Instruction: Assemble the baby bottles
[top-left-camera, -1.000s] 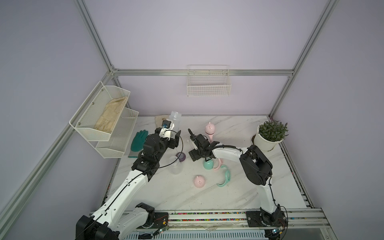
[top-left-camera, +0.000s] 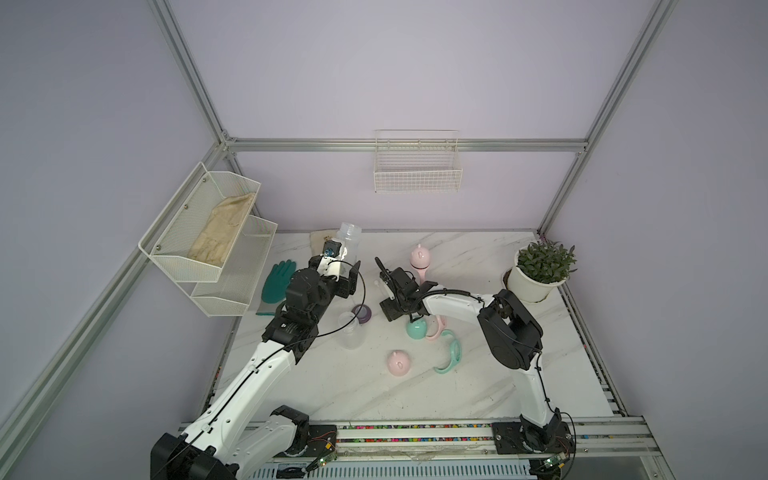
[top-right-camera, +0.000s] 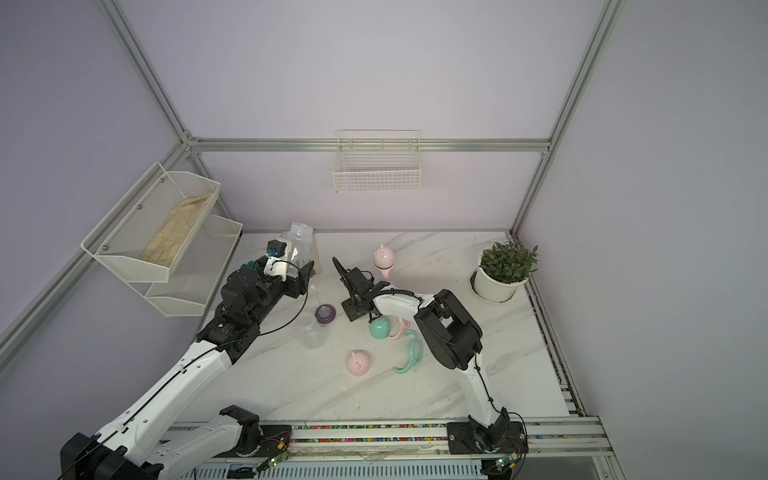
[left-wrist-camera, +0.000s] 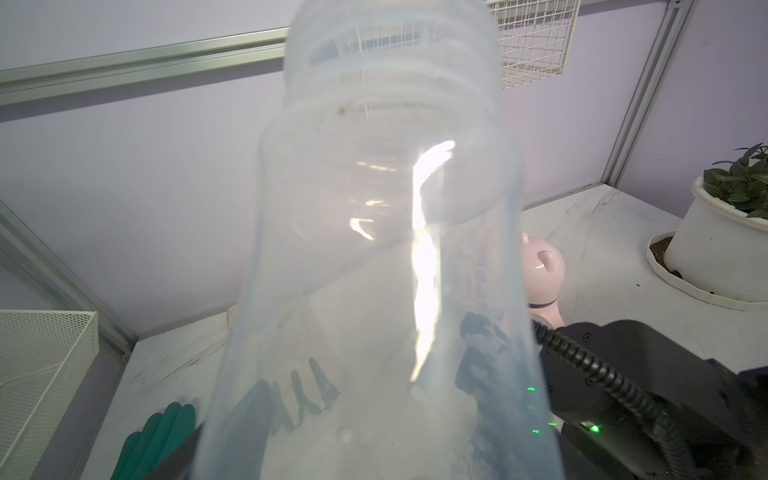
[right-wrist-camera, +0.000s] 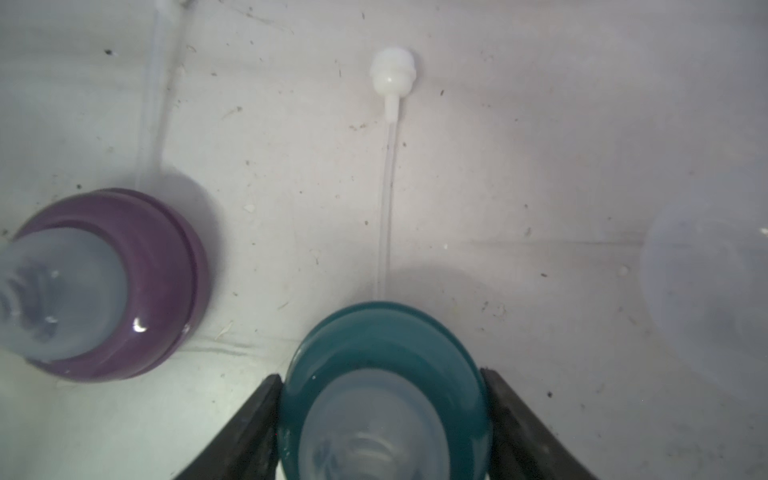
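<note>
A clear bottle (left-wrist-camera: 376, 264) is held raised in my left gripper (top-left-camera: 349, 264), filling the left wrist view. In the right wrist view, my right gripper has its fingers either side of a teal ring with nipple (right-wrist-camera: 376, 340); whether they grip it cannot be seen for sure. A purple ring with nipple (right-wrist-camera: 152, 280) stands beside it, along with thin straws with white ends (right-wrist-camera: 392, 76) and a translucent piece (right-wrist-camera: 712, 280). Pink caps (top-left-camera: 398, 361), a teal cap (top-left-camera: 416, 328) and a teal handle (top-left-camera: 452, 352) lie on the table.
A potted plant (top-left-camera: 532, 284) stands at the back right. A teal glove (top-left-camera: 277, 281) lies at the left beneath wire shelves (top-left-camera: 240, 272). A wire basket (top-left-camera: 417, 180) hangs on the back wall. The front of the table is fairly clear.
My right arm and gripper have shifted very slightly. The left arm and its bottle stay in place.
</note>
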